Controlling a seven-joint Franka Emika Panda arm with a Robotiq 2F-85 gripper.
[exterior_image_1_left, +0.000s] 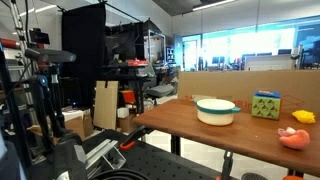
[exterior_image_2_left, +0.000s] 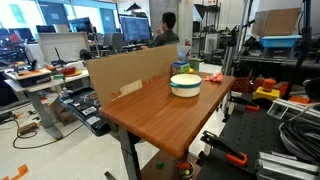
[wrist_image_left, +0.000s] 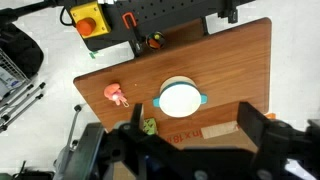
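Observation:
A round white bowl-like container (exterior_image_1_left: 216, 111) with a teal band stands on the wooden table (exterior_image_1_left: 175, 122). In the wrist view the same white container (wrist_image_left: 180, 99) appears from above, with teal tabs at its sides. A green box with a blue top (exterior_image_1_left: 266, 105) is on the far side of the table, and a pinkish-red toy-like object (exterior_image_1_left: 293, 138) lies closer to the right edge. From high above the table, my gripper faces down with its dark fingers wide open. Nothing is visible between them.
A small yellow item (exterior_image_1_left: 303, 117) rests near the back right. A cardboard panel (exterior_image_2_left: 130, 75) borders the table's far side. Bare wood lies left of the white container in the first exterior view. A person (exterior_image_2_left: 166, 32) is in the background.

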